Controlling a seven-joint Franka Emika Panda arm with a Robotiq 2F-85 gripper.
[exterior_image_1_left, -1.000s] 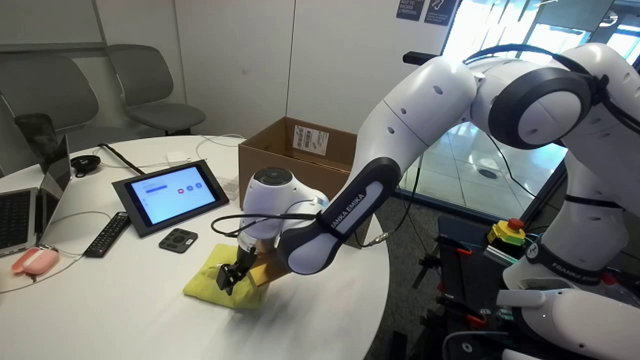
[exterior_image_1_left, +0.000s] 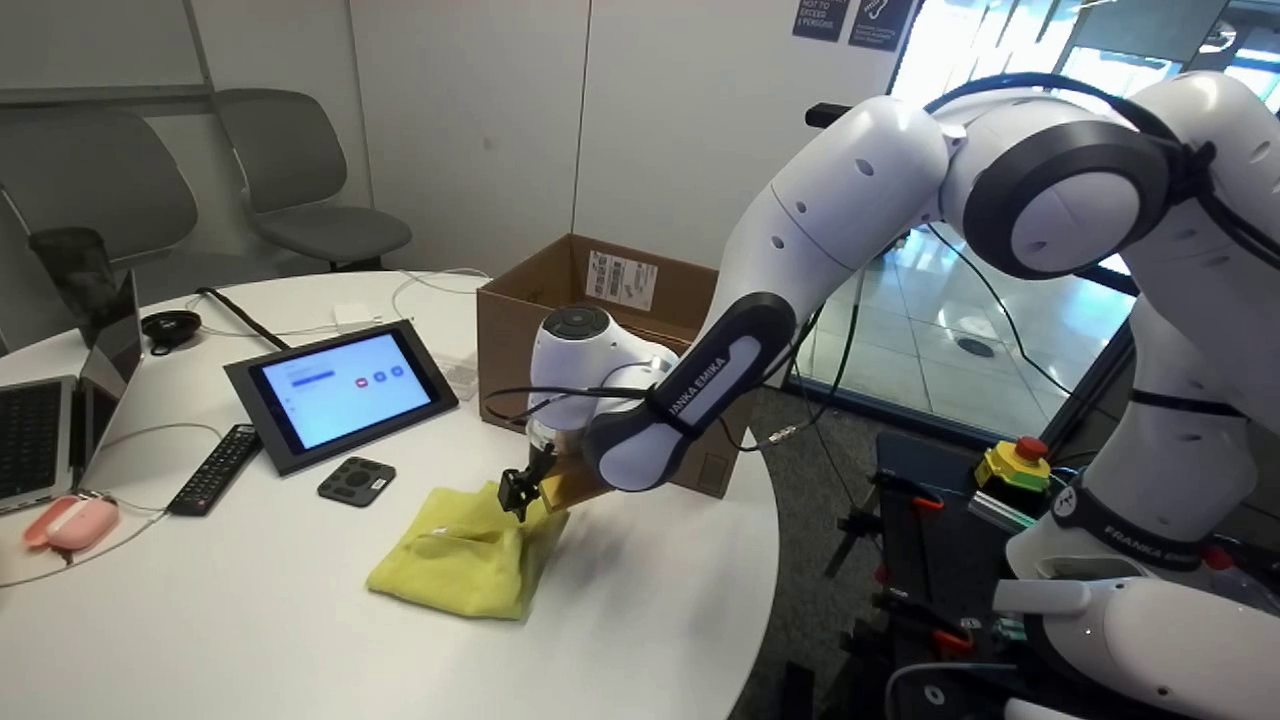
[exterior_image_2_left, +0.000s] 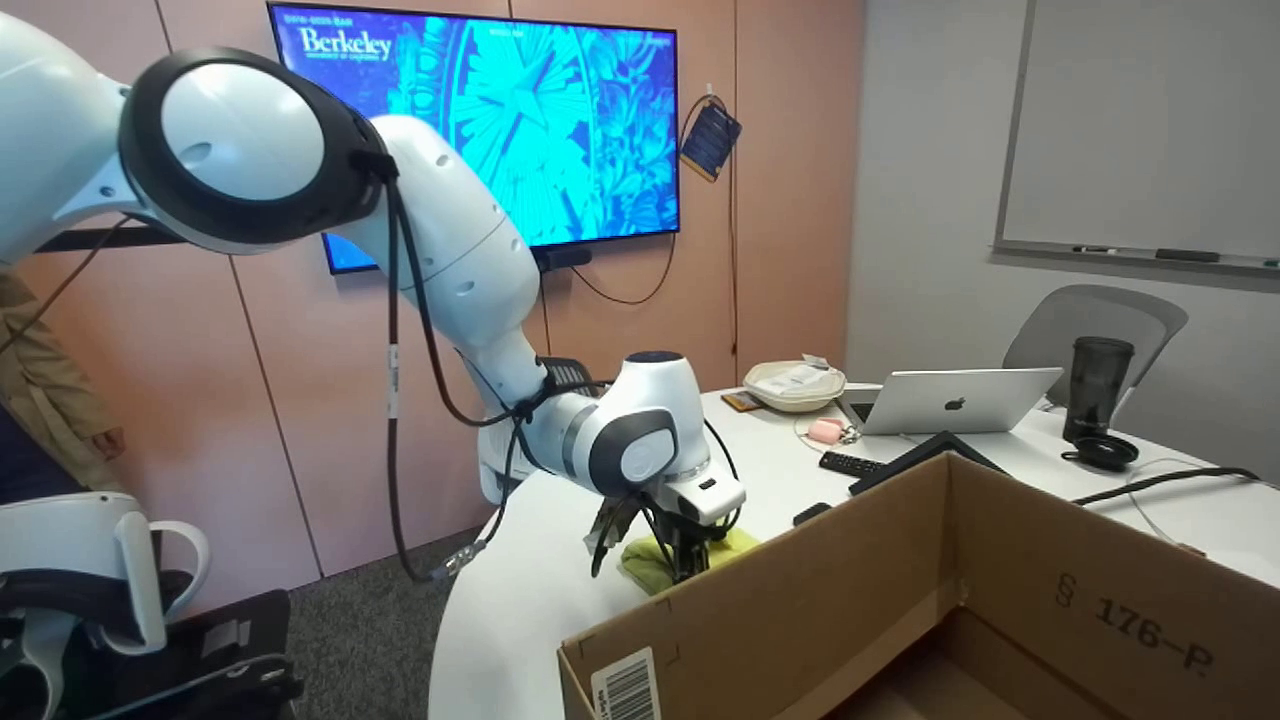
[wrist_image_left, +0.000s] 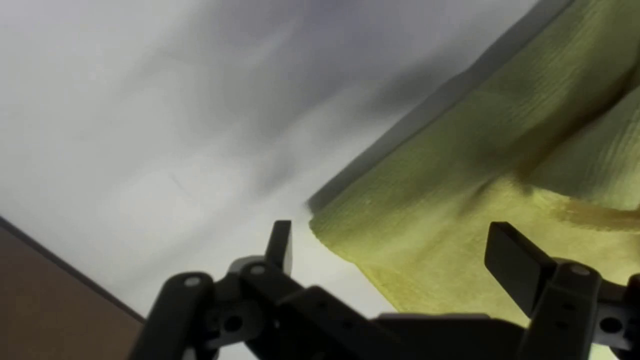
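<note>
A yellow cloth (exterior_image_1_left: 450, 558) lies folded and rumpled on the white round table. In the wrist view the same cloth (wrist_image_left: 414, 240) fills the right side, one corner pointing left between the fingers. My gripper is open, its two black fingers wide apart and nothing held between them. From the first exterior view, the gripper (exterior_image_1_left: 528, 492) hangs low at the cloth's far right edge, beside the box. The second exterior view has the cloth (exterior_image_2_left: 648, 564) partly hidden behind the gripper and the box. Whether the fingertips touch the cloth, I cannot tell.
An open cardboard box (exterior_image_1_left: 516, 348) stands close behind the gripper. A tablet (exterior_image_1_left: 348, 384), a small black control pad (exterior_image_1_left: 356, 480), a remote (exterior_image_1_left: 216, 468) and a laptop (exterior_image_1_left: 36, 438) lie to the left. The table's front (exterior_image_1_left: 360, 672) is bare.
My arm has moved back toward the box and slightly up, from over the middle of the cloth to its far right edge. The cloth remains in the same place on the table.
</note>
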